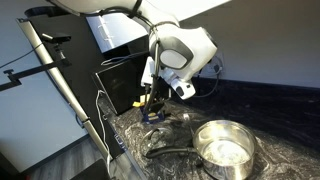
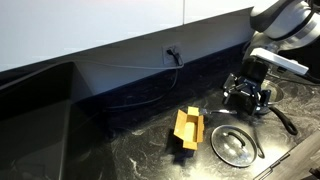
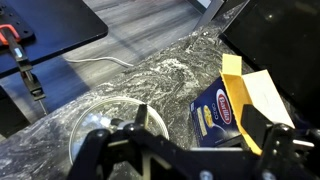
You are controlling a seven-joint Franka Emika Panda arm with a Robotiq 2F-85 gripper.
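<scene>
My gripper fills the bottom of the wrist view, its dark fingers spread apart with nothing seen between them. Ahead of it, to the right, stands an opened blue Barilla box (image 3: 213, 113) with its flaps up. To the left a round glass lid (image 3: 90, 112) lies flat on the counter, partly covered by the gripper. In exterior view 2 the gripper (image 2: 243, 98) hangs above the counter, behind the lid (image 2: 234, 146) and to the right of the box (image 2: 188, 128). A steel pot (image 1: 225, 148) sits at the front right in exterior view 1.
The pot's black handle (image 1: 170, 152) reaches left across the dark marbled counter. A wall outlet (image 2: 171, 54) with a plugged cord is at the back. Left of the box, the counter (image 2: 140, 150) is clear. The floor (image 3: 130, 45) shows beyond the counter's edge.
</scene>
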